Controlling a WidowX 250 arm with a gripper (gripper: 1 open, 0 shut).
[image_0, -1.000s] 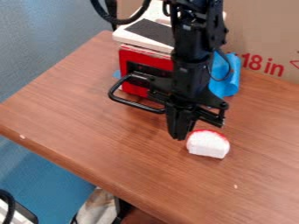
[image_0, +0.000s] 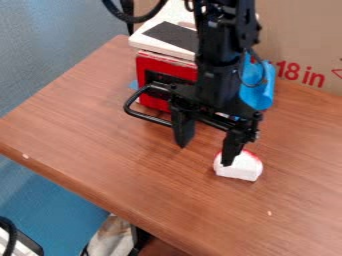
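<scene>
My black gripper (image_0: 206, 140) is open, its two fingers spread apart above the wooden table (image_0: 94, 170). The right finger reaches down to the back-left edge of a white block (image_0: 239, 172) with a red top, lying on the table. The left finger hangs left of and above the block, with nothing visible between the fingers.
Behind the arm stand a red box (image_0: 158, 70) with a white-and-dark lid and a blue object (image_0: 259, 87), against cardboard. The table's left edge drops to a blue floor. The front and left of the tabletop are clear.
The gripper's fingers have opened wide from being close together, one moving left and the other right toward the white block. The block looks unmoved.
</scene>
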